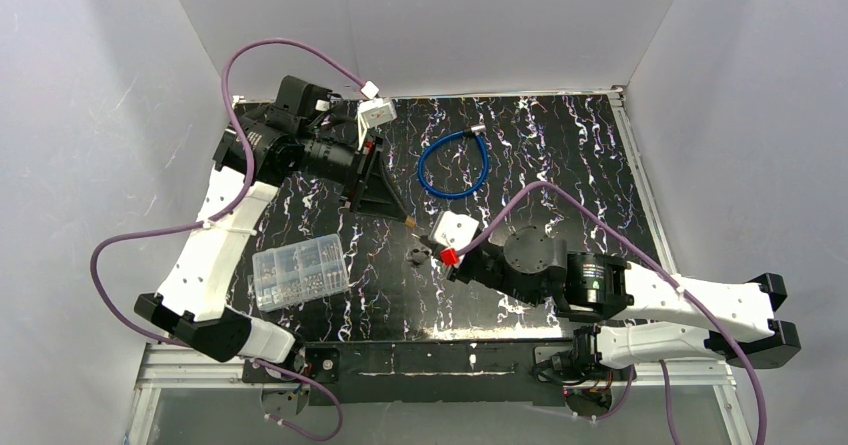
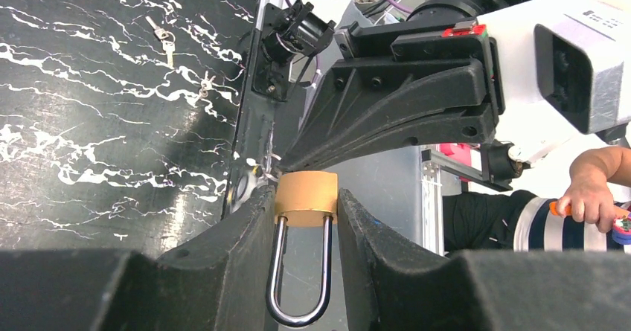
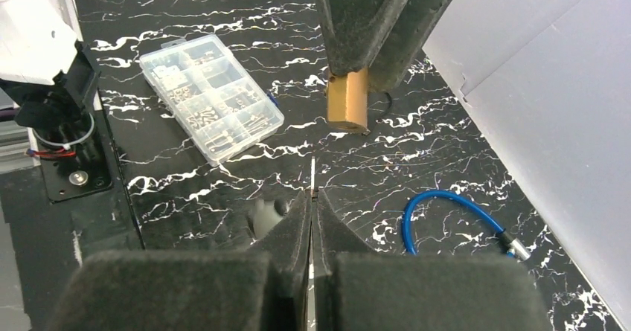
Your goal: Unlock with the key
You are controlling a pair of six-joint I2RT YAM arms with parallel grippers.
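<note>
A brass padlock [image 2: 306,197] with a steel U-shaped shackle [image 2: 298,320] is held by my left gripper [image 1: 405,215], shut on the sides of its body. Both shackle legs meet the body. In the right wrist view, the padlock body [image 3: 347,102] hangs below the left fingers. My right gripper is shut on a key, whose thin blade [image 3: 312,171] points toward the padlock and appears apart from it. A blurred grey thing [image 3: 266,218] shows beside the right fingertips; whether it hangs from the key cannot be told. The right fingertips [image 2: 292,163] stand close in front of the padlock.
Loose small keys [image 2: 168,45] lie on the black marbled table. A clear compartment box [image 1: 300,272] sits at the table's left. A blue cable [image 1: 429,155] curls toward the back. Both grippers are above the table, close together.
</note>
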